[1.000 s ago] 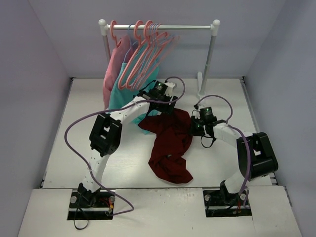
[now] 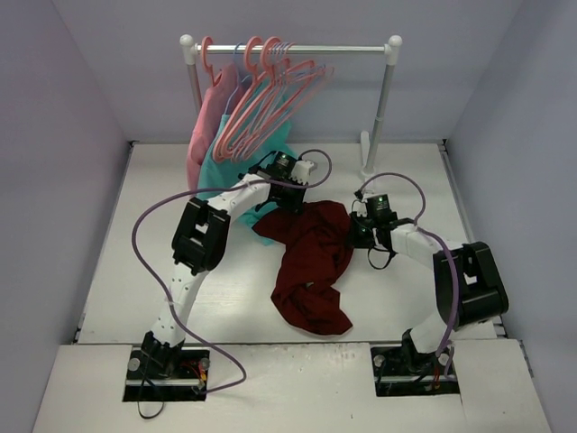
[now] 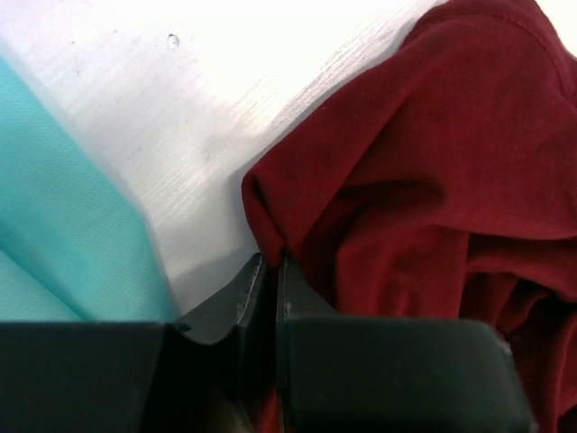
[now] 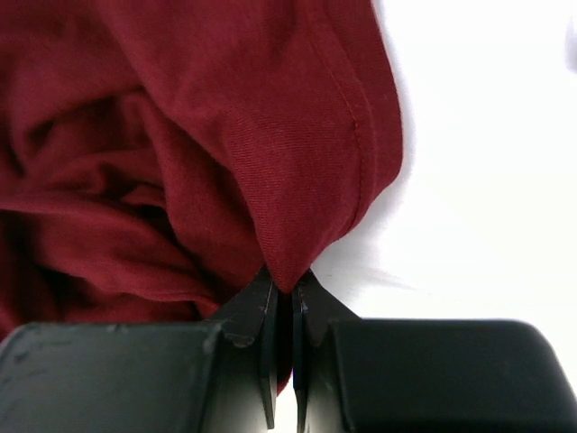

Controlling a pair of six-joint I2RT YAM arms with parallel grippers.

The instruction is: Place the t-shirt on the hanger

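A dark red t-shirt (image 2: 311, 262) lies crumpled on the white table, its long part stretching toward the front edge. At its upper left corner, my left gripper (image 2: 292, 207) is down at the cloth; the left wrist view shows the fingertips closed on a fold of the t-shirt (image 3: 388, 171). On the opposite side, my right gripper (image 2: 354, 236) pinches the shirt's right edge, and the t-shirt (image 4: 270, 153) runs between its closed fingers in the right wrist view. Several pink hangers (image 2: 266, 117) hang bunched on the rack bar, above and left of the shirt.
The white rack (image 2: 343, 50) spans the back, one post (image 2: 380, 108) standing behind the right arm. A turquoise garment (image 2: 270, 135) and a pink garment (image 2: 207, 126) hang at its left, the turquoise one reaching close to my left gripper. Front left table is clear.
My left gripper has moved left onto the shirt's upper corner. The pink hangers have swung slightly. The right arm stays in place.
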